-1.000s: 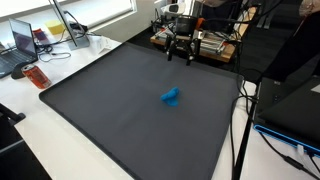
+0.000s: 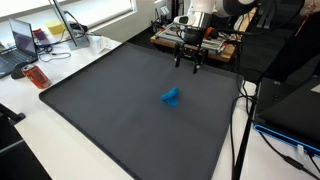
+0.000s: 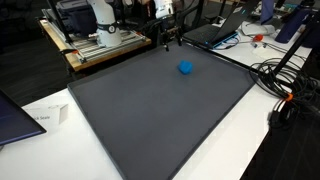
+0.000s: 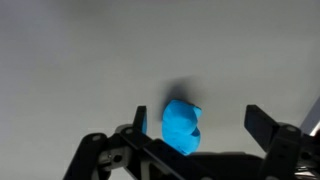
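A small blue object [image 2: 170, 96], lumpy in outline, lies on the dark grey table mat. Its rounded blue form [image 3: 185, 67] shows near the far part of the mat in exterior view 2. My gripper [image 2: 187, 64] is open behind it, towards the far edge, apart from it. In the wrist view the gripper's fingers [image 4: 262, 124] stand wide apart, and the blue object [image 4: 181, 125] appears between them, lower in the frame and partly hidden by the gripper body. A sliver of blue also shows beside the left finger. Nothing is held.
The dark mat [image 2: 110, 105] is otherwise bare. An orange-red can [image 2: 37, 76] and a laptop [image 2: 24, 40] stand on the white table at left. Black cables [image 3: 292, 85] run along the right side in exterior view 2.
My arm and gripper have come slightly forward and down over the far part of the mat. The blue object has stayed in place.
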